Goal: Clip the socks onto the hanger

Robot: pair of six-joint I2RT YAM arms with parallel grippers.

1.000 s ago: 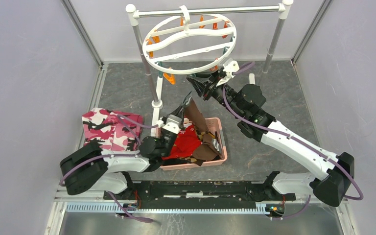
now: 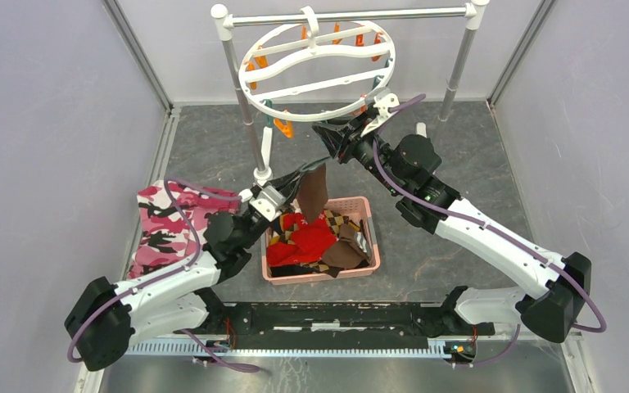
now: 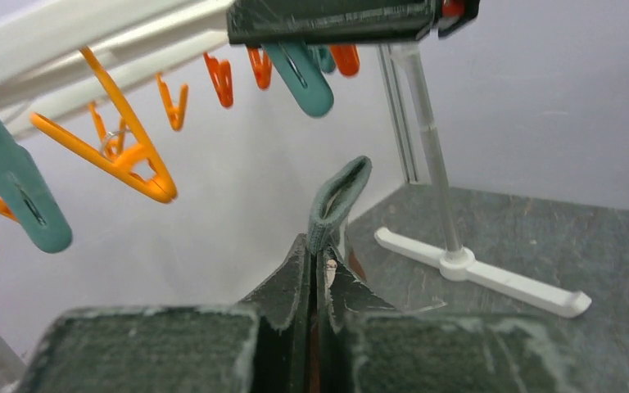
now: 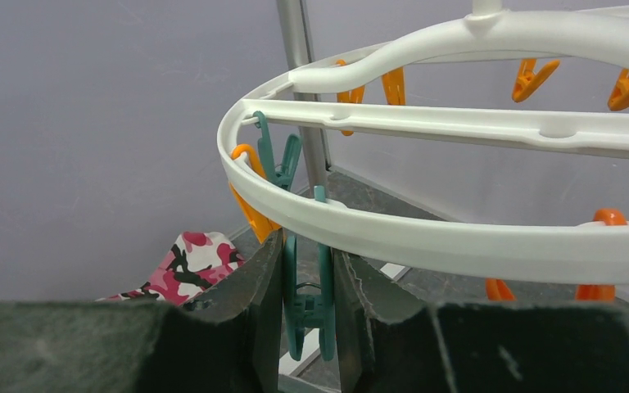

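The white round hanger hangs from a rail, with orange and teal clips around it. My right gripper is shut on a teal clip at the hanger's ring. My left gripper is shut on a brown sock with a grey-green top, which sticks up from the fingertips below the clips. In the left wrist view another teal clip and an orange clip hang to the left.
A pink basket of red, brown and checked socks stands below. Pink camouflage cloth lies to the left. The rail's posts stand on either side. The floor to the right is clear.
My left arm has swung round, its elbow moving down and left, with the sock now held a little further left. My right gripper has barely moved at the hanger.
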